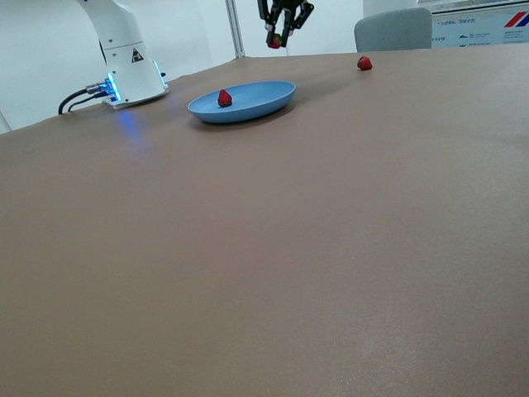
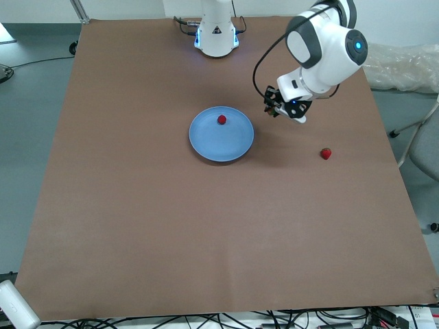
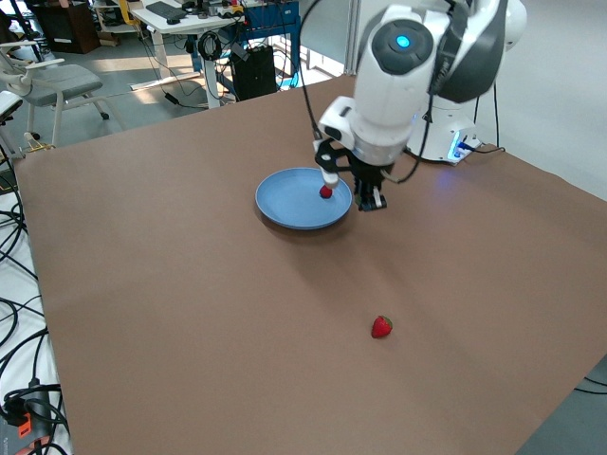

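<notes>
A blue plate (image 2: pixel 221 140) lies on the brown table with a strawberry (image 2: pixel 221 119) on it. A second strawberry (image 2: pixel 326 153) lies on the bare table to the right in the left view, nearer the front in the right view (image 3: pixel 381 327). My gripper (image 1: pixel 277 40) hangs in the air above and beside the plate. In the top view a red object shows between its fingers, apparently held, though it is small and partly covered by the fingers; the side views mostly hide the fingertips behind the wrist.
The brown table (image 2: pixel 212 240) is largely clear toward the front. The white robot base (image 2: pixel 216 31) with cables stands at the back. Cables run along the table's outer edge, and a chair stands beside the table.
</notes>
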